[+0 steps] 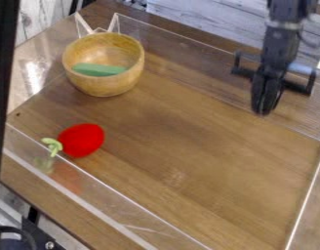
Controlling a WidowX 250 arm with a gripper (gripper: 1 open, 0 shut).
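Observation:
My gripper point(264, 98) hangs over the back right of the wooden table, blurred, shut, with nothing visible between its fingers. A wooden bowl point(102, 84) at the back left holds a green oblong object point(98, 70). A red vegetable point(82, 140) with a pale green stem lies on the table at the front left, apart from the gripper and the bowl.
Clear rails or walls point(86, 195) border the tray-like wooden surface point(176, 176). The middle and front right are clear. A white slatted background runs along the back.

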